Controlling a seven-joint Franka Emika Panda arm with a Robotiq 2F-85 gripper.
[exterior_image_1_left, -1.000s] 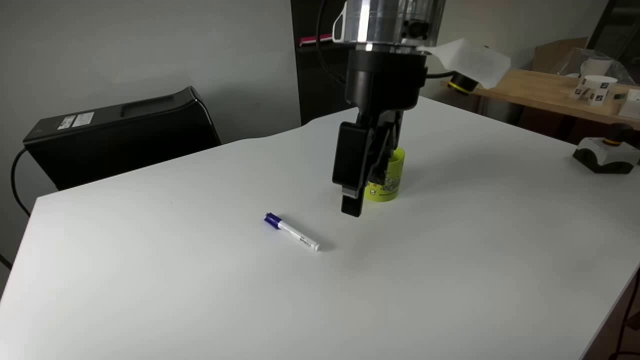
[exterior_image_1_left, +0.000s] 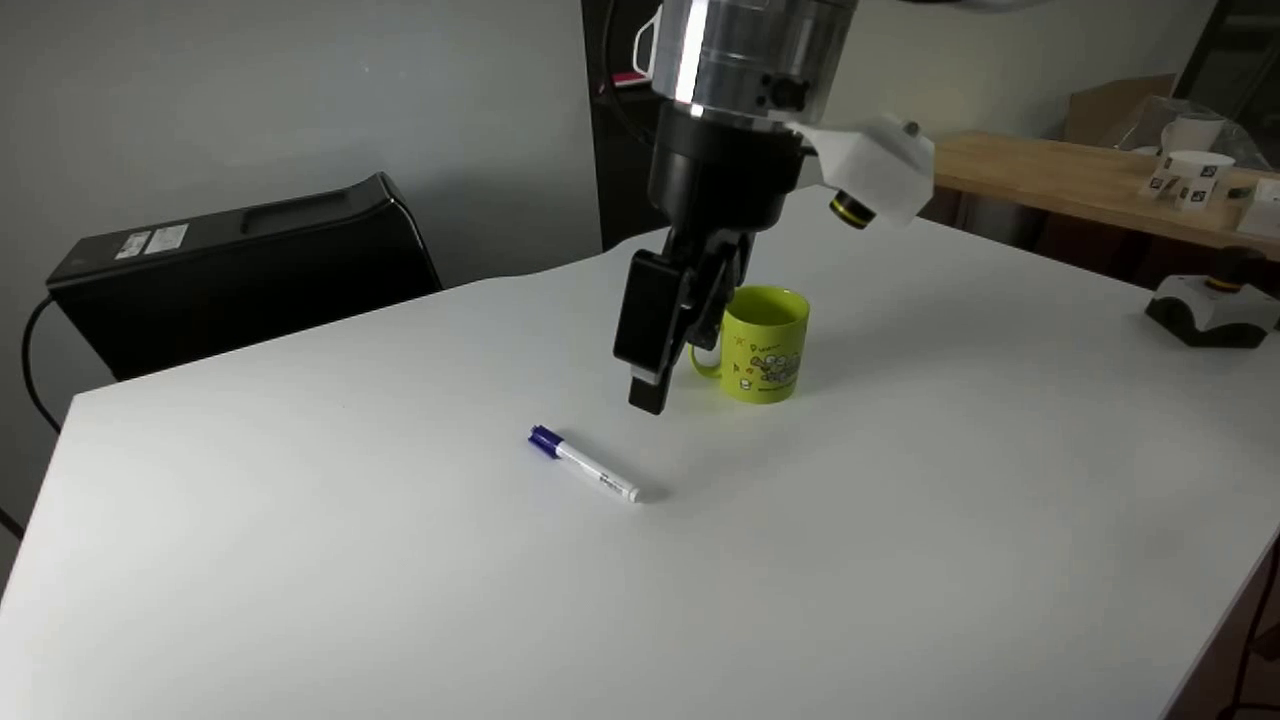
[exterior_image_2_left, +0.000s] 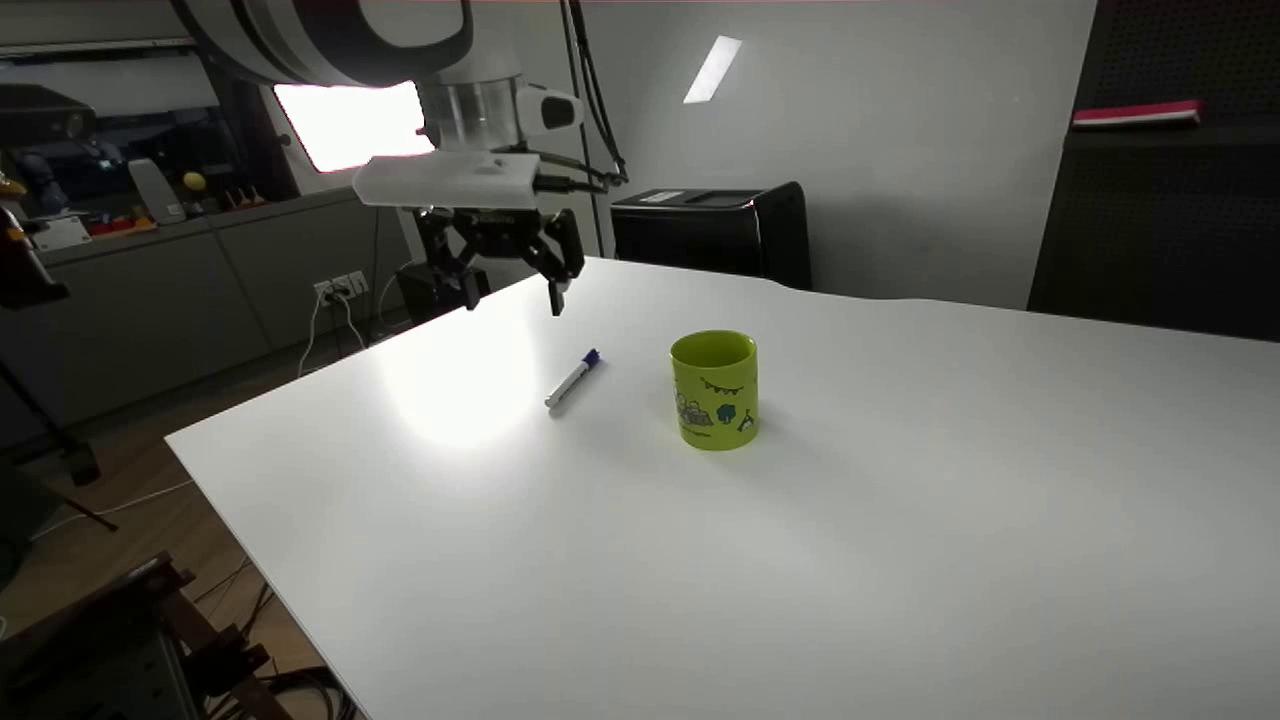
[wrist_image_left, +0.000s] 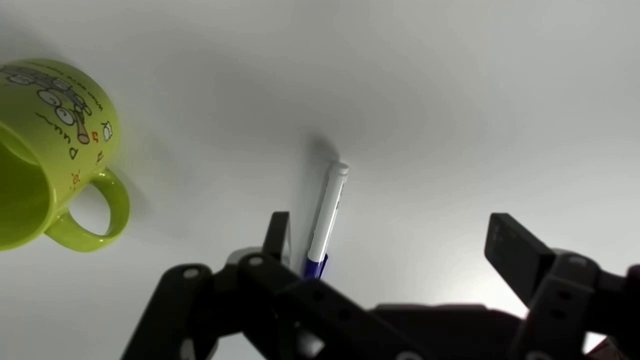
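Note:
A white marker with a blue cap (exterior_image_1_left: 584, 463) lies flat on the table. The green mug (exterior_image_2_left: 715, 392) stands upright, apart from the marker. In the wrist view the mug (wrist_image_left: 72, 150) is at the left edge, its handle toward the middle. My gripper (exterior_image_2_left: 513, 306) hangs above the table, open and empty, with its fingers spread wide. Seen from the wrist, the marker (wrist_image_left: 325, 219) lies below, nearer the left finger (wrist_image_left: 277, 237) than the right one; the end of its blue cap is hidden behind the gripper.
A black box-shaped device (exterior_image_1_left: 246, 264) stands behind the table's far edge. At the right side sits a small black and white device (exterior_image_1_left: 1214, 310). Most of the white table (exterior_image_1_left: 360, 564) is bare.
In exterior view 1 my gripper has moved left and slightly up, uncovering more of the mug and its handle. Marker and mug have stayed in place.

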